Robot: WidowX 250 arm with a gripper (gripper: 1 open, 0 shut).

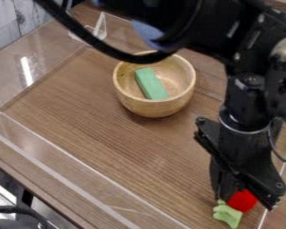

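My black gripper (235,186) is low at the lower right, right over a red object (242,201) with a pale green piece (225,214) at its near end. The gripper hides most of the red object; it looks shut, and whether anything is between its fingers is hidden.
A wooden bowl (170,104) holding a green block (150,84) stands at the upper middle. The wooden table (86,134) is clear to the left and front. Clear edging and a dark cable run along the left.
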